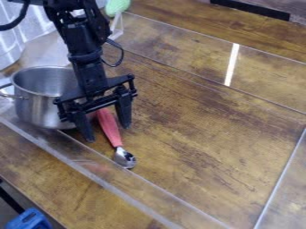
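My black gripper (99,120) is low over the table at the left, its fingers spread around the upper handle of a red-handled scoop (110,132), just right of a steel pot (36,97). The scoop's metal head lies on the wood toward the front. I cannot see whether the fingers touch the handle. The arm hides part of the pot and the far end of the handle.
The wooden table (216,134) is clear across the middle and right, crossed by clear strips. A blue object (30,221) sits at the front left corner. A green item (116,5) stands at the back.
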